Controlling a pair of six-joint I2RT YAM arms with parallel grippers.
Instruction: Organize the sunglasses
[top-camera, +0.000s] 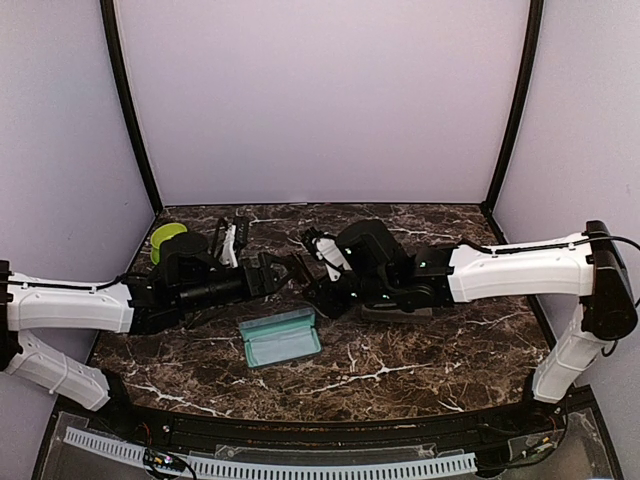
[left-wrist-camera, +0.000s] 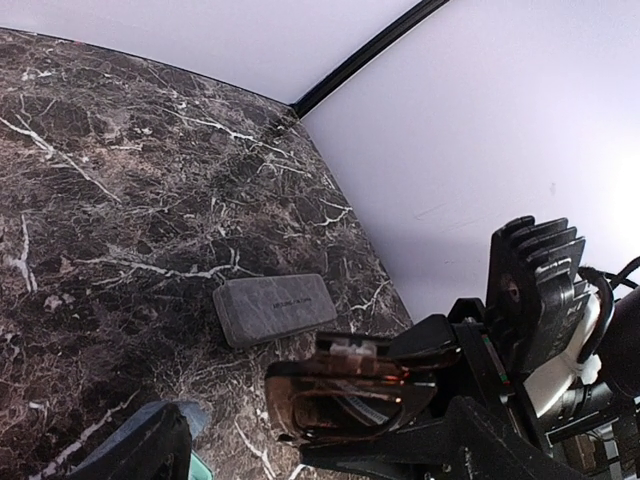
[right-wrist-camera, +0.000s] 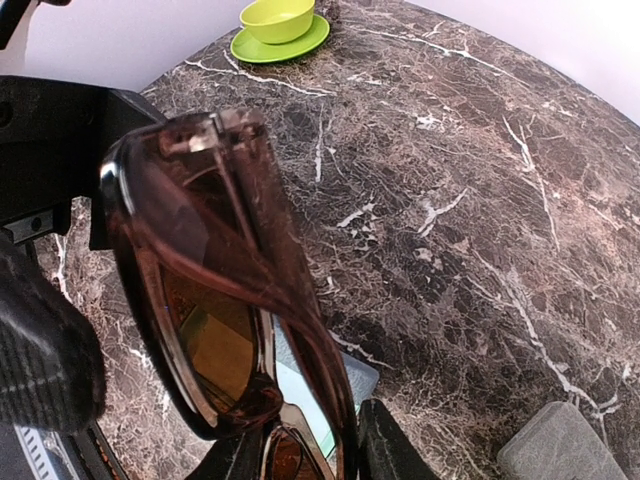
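Note:
Brown tortoiseshell sunglasses, folded, are held upright by my right gripper, which is shut on them above the table centre. My left gripper is open just left of the sunglasses, facing them; in the left wrist view the sunglasses sit in front of its fingers. An open teal case lies on the table below the two grippers. A grey closed case lies to the right, largely hidden by the right arm in the top view.
A yellow bowl on a green plate stands at the back left. The marble table is otherwise clear at the back and front. Walls enclose the back and both sides.

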